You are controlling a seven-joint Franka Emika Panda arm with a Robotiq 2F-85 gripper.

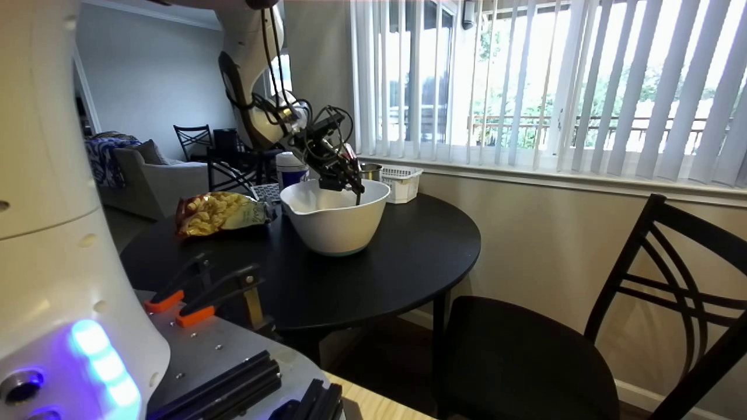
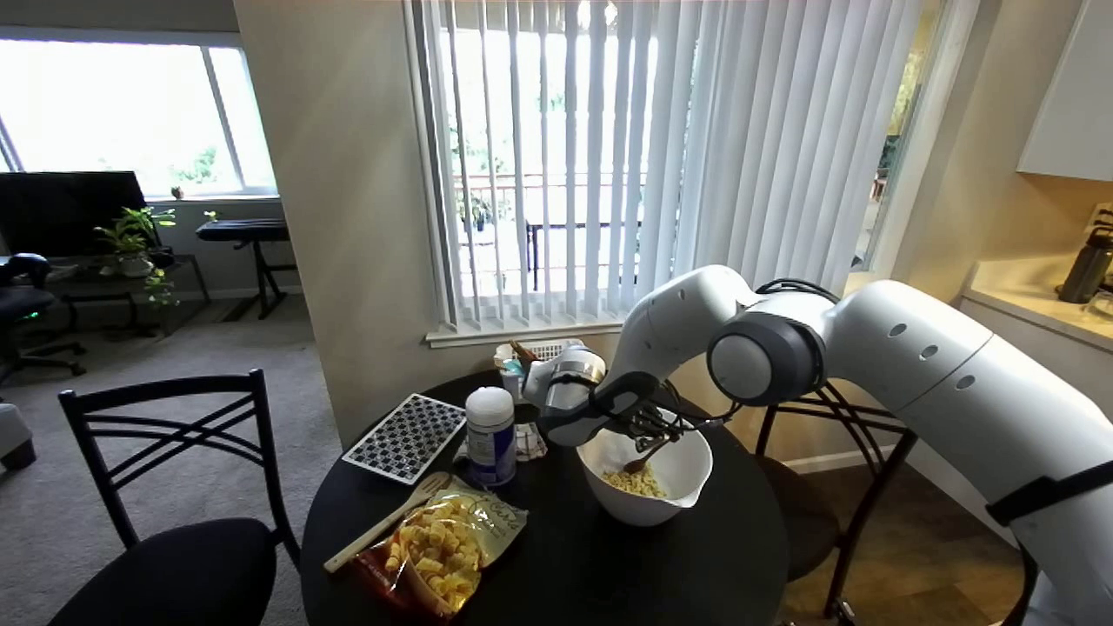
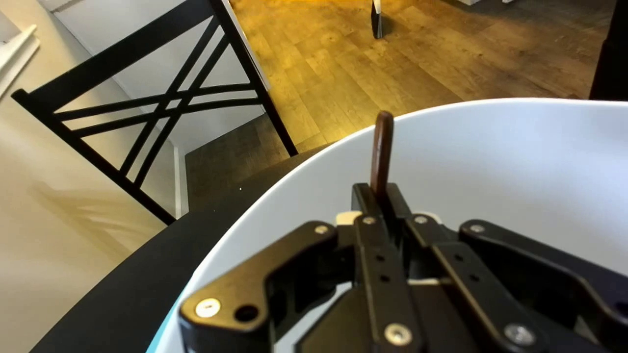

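My gripper is shut on the handle of a brown wooden spoon, whose end sticks out past the fingertips in the wrist view. It is down at the mouth of a large white mixing bowl on the black round table. In exterior view 2 the spoon slants down into the bowl, its head at the pale yellow food pieces on the bottom. The bowl's near wall hides the spoon's lower part in exterior view 1.
An open snack bag, a wooden fork, a wipes canister and a checkered board lie left of the bowl. A white basket stands behind it. The table's right side is bare.
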